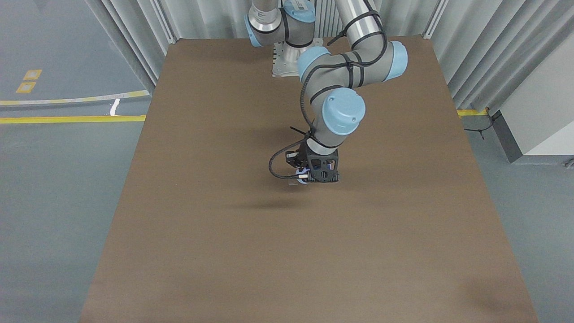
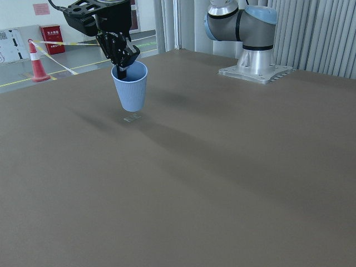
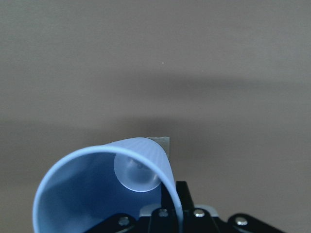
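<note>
A light blue ribbed cup point(image 2: 131, 94) hangs upright in the left view just above a small clear square marker point(image 2: 132, 118) on the brown table. My gripper point(image 2: 121, 69) is shut on the cup's rim, its fingers reaching into the top. The wrist view looks down into the cup point(image 3: 77, 194), with part of the clear square point(image 3: 162, 144) peeking out beside it. In the front view the cup is mostly hidden behind my gripper housing point(image 1: 317, 166).
The table point(image 1: 306, 247) is otherwise bare. My arm's metal base point(image 2: 253, 69) stands at the back edge, with curtains behind it.
</note>
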